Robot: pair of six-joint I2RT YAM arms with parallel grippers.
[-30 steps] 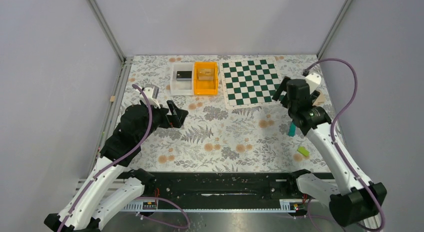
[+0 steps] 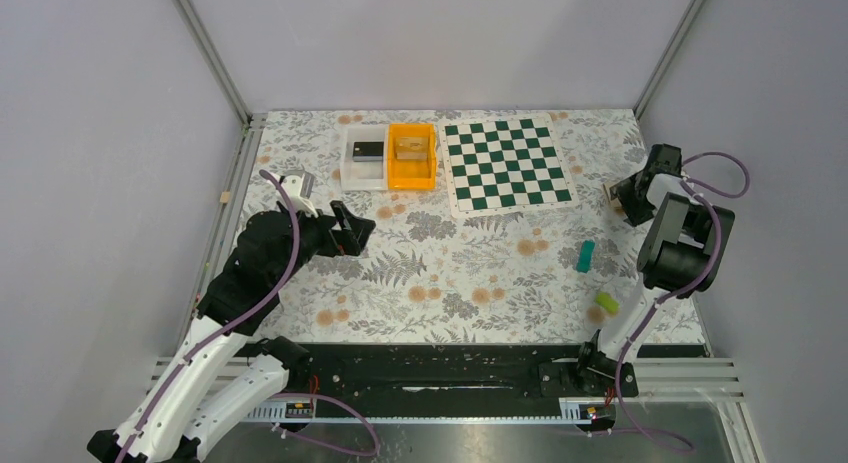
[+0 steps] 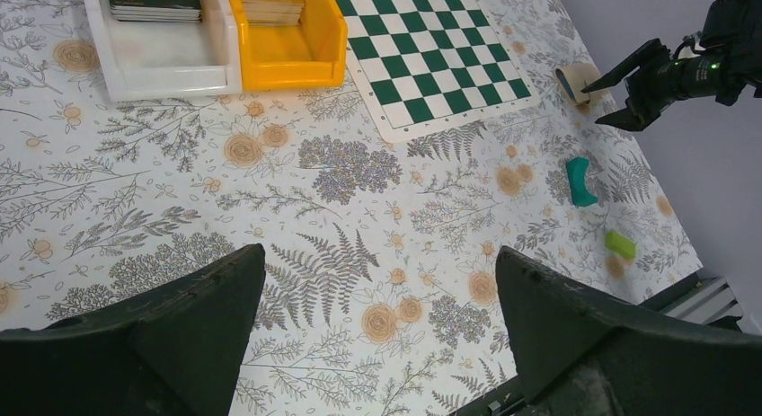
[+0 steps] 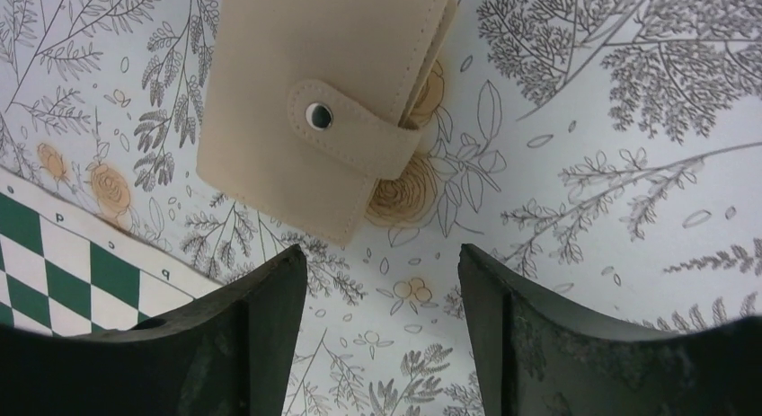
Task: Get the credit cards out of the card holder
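A tan card holder (image 4: pixel 270 57) with a snapped strap (image 4: pixel 350 133) lies on the patterned table at the far right. In the top view my right gripper (image 2: pixel 632 198) hangs over it, hiding much of it; in the right wrist view its parted fingertips sit just short of the holder's lower edge, nothing between them. The left wrist view also shows the holder (image 3: pixel 572 80) beside those fingers. No cards are visible in the holder. My left gripper (image 2: pixel 350 226) stands open over the left of the table, empty.
A white tray (image 2: pixel 365 178) and an orange tray (image 2: pixel 411 173) holding cards stand at the back, beside a checkered mat (image 2: pixel 507 163). A teal piece (image 2: pixel 585 256) and a green piece (image 2: pixel 607 303) lie on the right. The middle front is clear.
The right arm has swung to the far right, its gripper moving from beside the mat down over the card holder. The left arm has not visibly moved.
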